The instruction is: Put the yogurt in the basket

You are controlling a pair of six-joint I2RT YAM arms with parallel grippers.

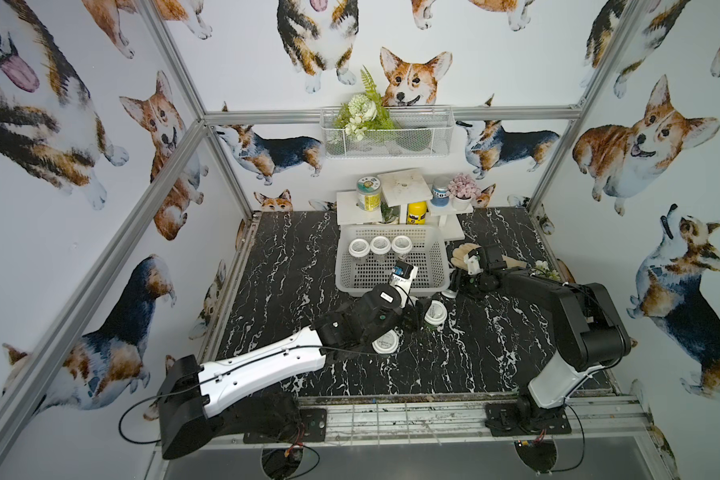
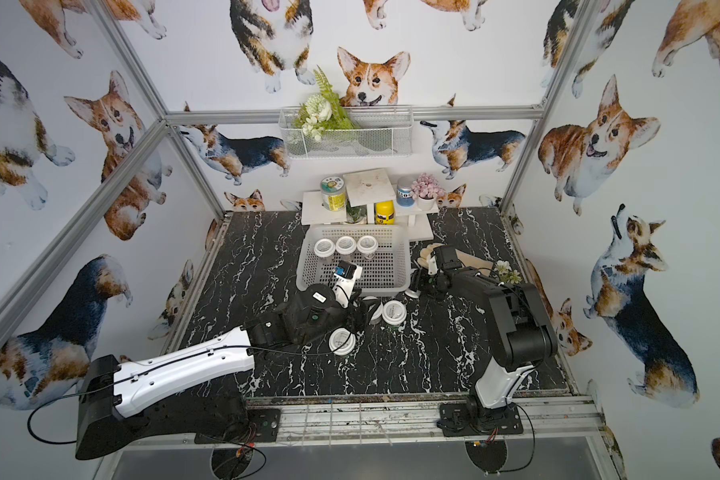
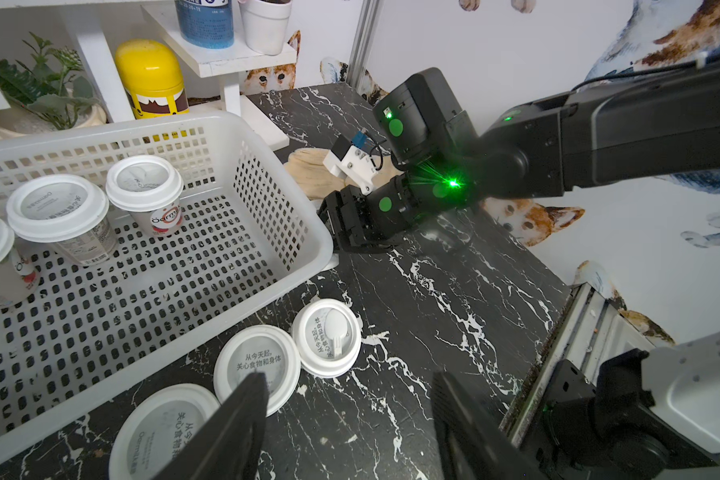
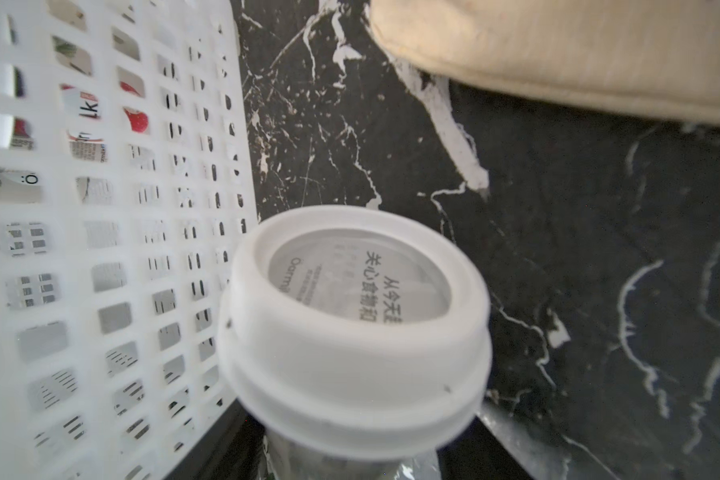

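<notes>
In the right wrist view a white-lidded yogurt cup (image 4: 360, 384) stands close against the basket's side wall, with dark fingers (image 4: 488, 452) on both sides of its body below the lid. Whether my right gripper (image 1: 458, 284) presses on it cannot be told. The left gripper is open and empty, above the table at the basket's front. Lids of three more yogurts, one (image 3: 326, 336) with a spoon on top, another (image 3: 257, 368) and a third (image 3: 164, 432), line the basket's front. Three yogurts (image 3: 60, 212) stand inside the white basket (image 3: 288, 280).
Behind the basket are a small white shelf (image 1: 352, 209), a yellow container (image 1: 416, 213) and a potted pink plant (image 1: 464, 188). A beige glove-like cloth (image 4: 568, 48) lies right of the basket. Bare table shows at the left (image 1: 284, 272) and front right.
</notes>
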